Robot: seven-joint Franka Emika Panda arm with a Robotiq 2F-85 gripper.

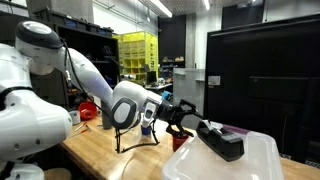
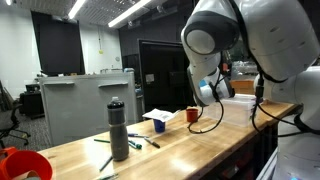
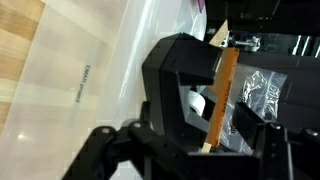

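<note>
My gripper points down towards a black open-topped box [image 3: 160,80], with its two dark fingers [image 3: 105,152] well apart. Nothing shows clamped between them. Inside the box lies a small white rounded item [image 3: 197,102]; an orange-brown strip and clear plastic lie beyond the box. In exterior view 1 the black box [image 1: 222,144] sits tilted at the pale translucent bin [image 1: 258,158], just right of the gripper [image 1: 186,116]. Whether the fingers touch the box cannot be told.
A red mug [image 2: 192,114] and a blue cup [image 2: 159,126] stand on the wooden table [image 2: 190,150]. A dark bottle [image 2: 118,130], pens and a red bowl [image 2: 25,164] lie farther away. Wood is bare in the table's middle.
</note>
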